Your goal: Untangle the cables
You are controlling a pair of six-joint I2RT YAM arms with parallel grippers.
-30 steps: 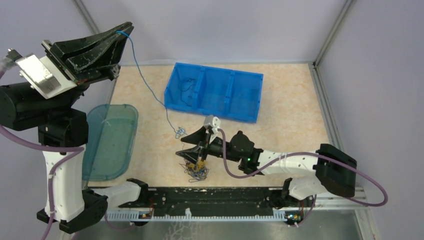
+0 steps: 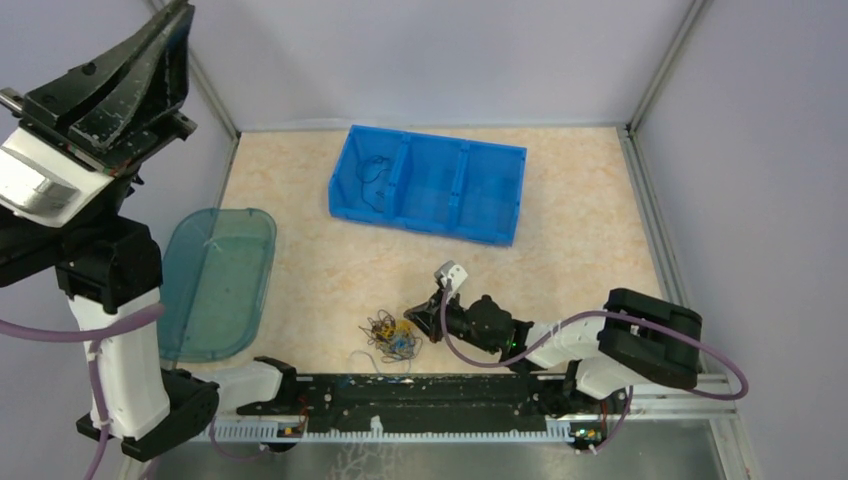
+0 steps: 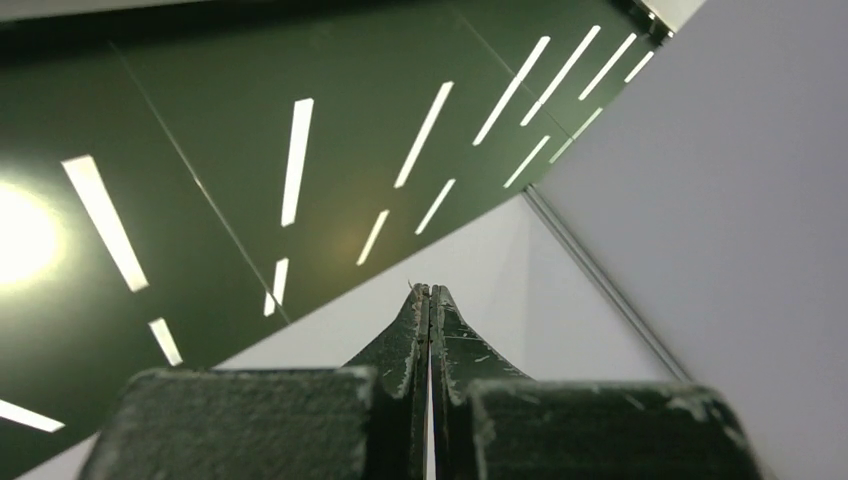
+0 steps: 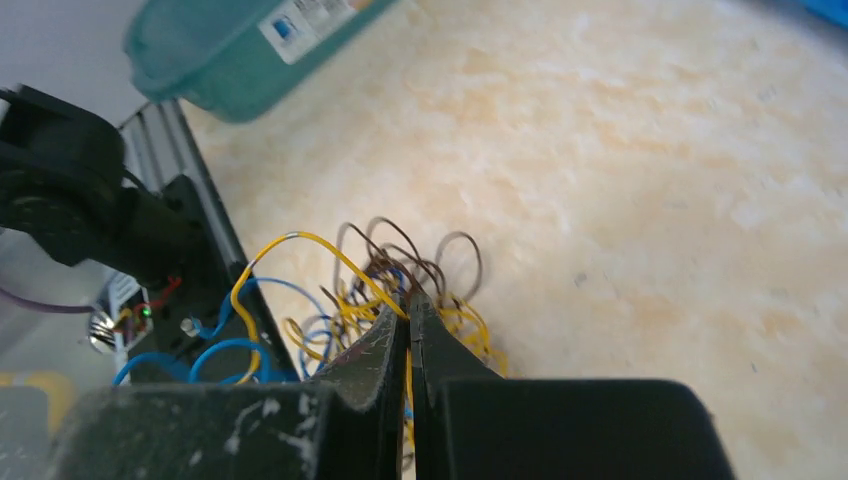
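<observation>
A tangle of yellow, blue and dark cables lies on the table near the front edge, with a pale blue strand trailing toward the edge. My right gripper is shut just over the tangle; in the right wrist view a yellow cable runs in at its fingertips, though whether it is pinched is unclear. My left gripper is raised high at the upper left, shut, with nothing showing between its fingers.
A blue three-compartment bin stands at the back, a blue cable in its left compartment. A translucent teal tray is at the left. The table's right half is clear.
The blue cable hanging from my left gripper is gone from it; that gripper has moved up and left. My right gripper has shut and moved right and toward the front.
</observation>
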